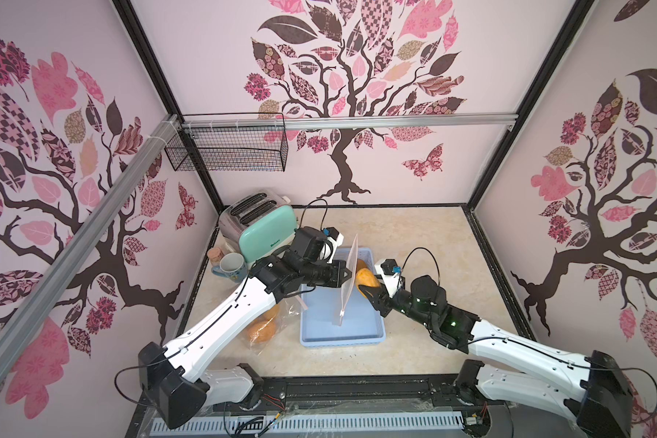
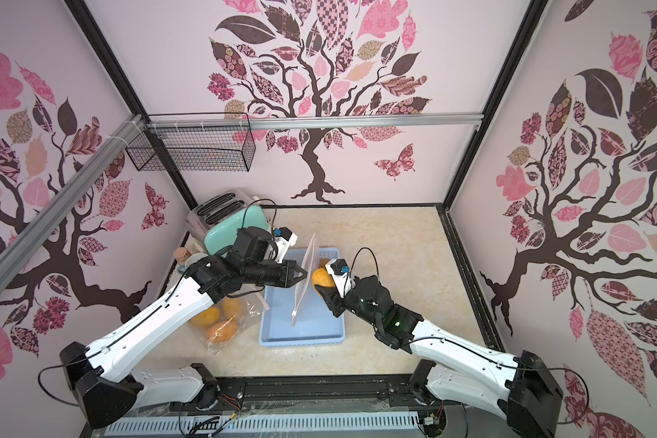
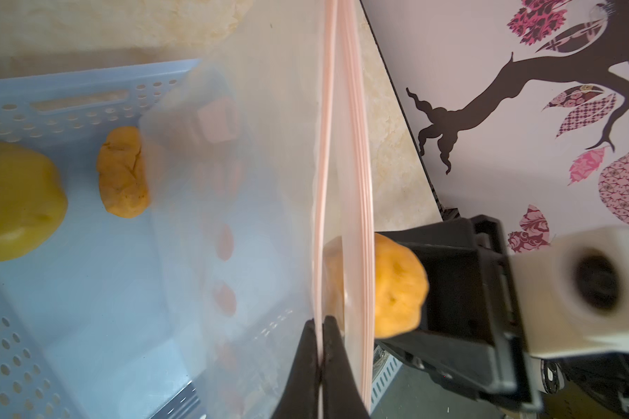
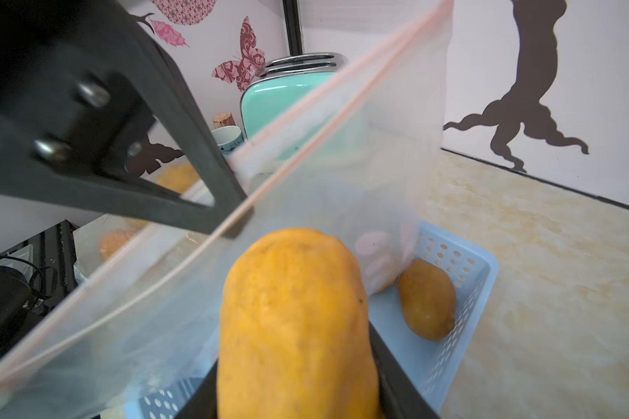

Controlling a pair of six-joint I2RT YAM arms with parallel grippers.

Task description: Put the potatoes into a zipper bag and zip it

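Observation:
My left gripper is shut on the pink zipper edge of an upright clear bag [image 3: 237, 181], hanging over the blue tray [image 1: 341, 338]. Right of the bag, my right gripper [image 1: 376, 292] is shut on an orange-yellow potato [image 4: 293, 321], held against the bag's top edge; whether any of it is inside I cannot tell. In the tray lie a brown potato and, in the left wrist view, a yellow potato [image 3: 17, 199] and a small orange lump [image 3: 122, 171].
A bag of potatoes [image 2: 221, 330] lies left of the tray. A mint toaster [image 1: 266, 233] and a mug [image 1: 232, 266] stand at the back left, below a wire basket [image 1: 226, 146]. The counter at right and back right is clear.

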